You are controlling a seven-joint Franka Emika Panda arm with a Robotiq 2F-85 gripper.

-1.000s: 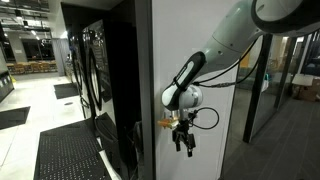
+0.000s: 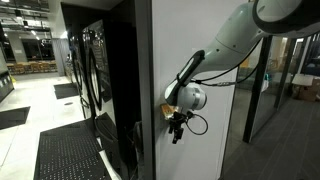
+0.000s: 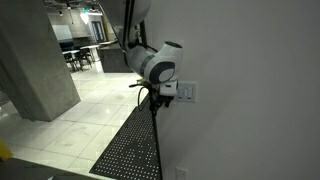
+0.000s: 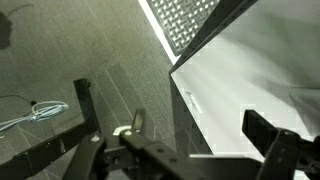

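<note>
My gripper [image 2: 177, 131] hangs beside the pale wall panel [image 2: 205, 140], pointing downward. In exterior view 2 the gripper [image 3: 150, 100] is close to a light switch plate [image 3: 186, 92] on the wall; whether they touch cannot be told. The wrist view has the gripper with its dark fingers [image 4: 262, 132] wide apart, so it stands open. Nothing shows between them but the wall and floor. An orange-tan part [image 2: 167, 112] shows at the gripper's left side.
A small outlet plate [image 3: 181, 174] sits low on the wall. Dark perforated matting [image 3: 128, 146] covers floor beside the wall's edge. A coiled pale cable [image 4: 45, 110] lies on the carpet. Dark cabinets [image 2: 98, 70] stand left of the panel.
The gripper has tilted and shifted slightly left and upward in exterior view 1. The orange-tan part at its side has risen a little too. The surroundings look the same.
</note>
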